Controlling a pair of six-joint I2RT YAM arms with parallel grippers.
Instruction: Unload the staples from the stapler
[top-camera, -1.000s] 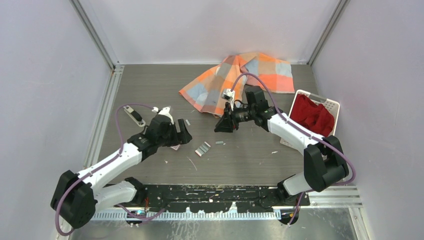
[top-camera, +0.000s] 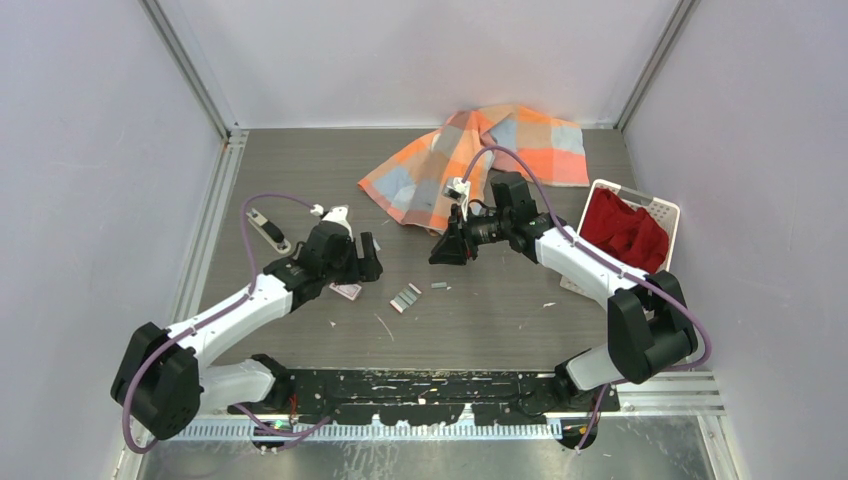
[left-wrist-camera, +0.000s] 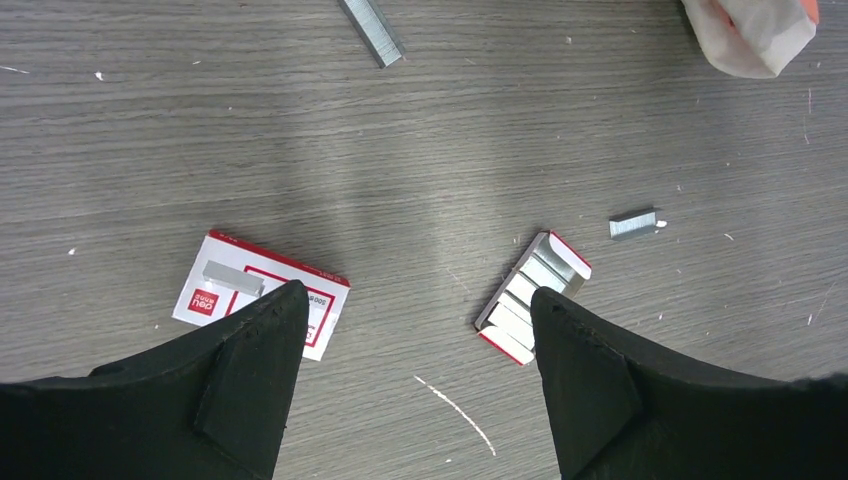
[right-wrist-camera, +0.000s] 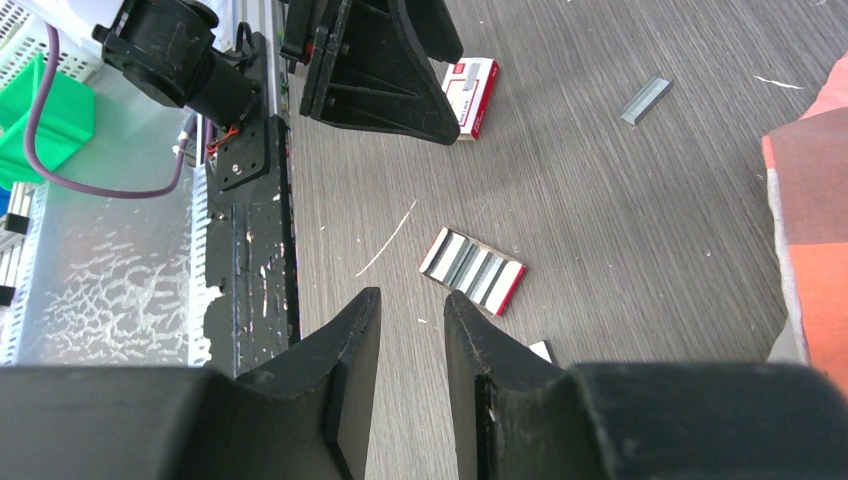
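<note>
The stapler (top-camera: 268, 232) lies at the table's left, behind my left arm. A red-and-white staple box (left-wrist-camera: 258, 262) with a grey strip on top lies below my left gripper (top-camera: 368, 256), which is open and empty. An open tray of staple strips (right-wrist-camera: 472, 271) lies between the arms. Loose staple strips lie nearby: one (left-wrist-camera: 372, 30) toward the back, another (left-wrist-camera: 632, 224) right of the tray. My right gripper (top-camera: 447, 250) hovers above the table right of the tray, its fingers part open with a narrow gap and nothing visible between them.
An orange checked cloth (top-camera: 420, 180) covers the back middle. A basket (top-camera: 663, 207) holding red cloth stands at the right. White scraps are scattered on the table, whose front middle is fairly clear.
My left arm has shifted slightly back over the last second. The right arm shows no visible change in the top view.
</note>
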